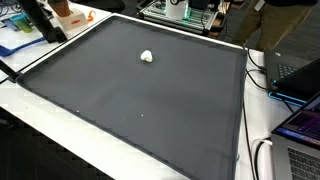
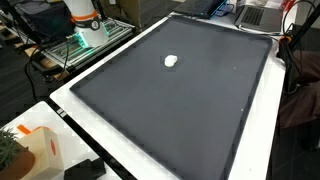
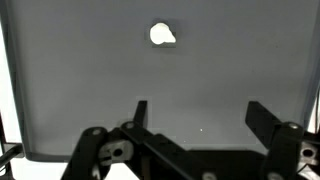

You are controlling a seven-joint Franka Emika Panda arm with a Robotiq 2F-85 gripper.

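Note:
A small white object (image 3: 162, 34) lies alone on the dark grey mat (image 3: 190, 80), near the top of the wrist view. It also shows as a white blob (image 1: 147, 56) toward the far side in exterior view 1, and as a pale lump (image 2: 170, 61) in exterior view 2. What exactly it is cannot be made out. My gripper is open, its dark fingers wide apart with only bare mat visible between them. In the wrist view, the object sits beyond the fingertips, apart from them. Neither exterior view shows the gripper.
The mat has a raised dark border on a white table (image 2: 255, 150). A laptop (image 1: 300, 130) and cables stand along the right in exterior view 1. A white robot base (image 2: 90, 30) is at upper left in exterior view 2. Most of the mat is clear.

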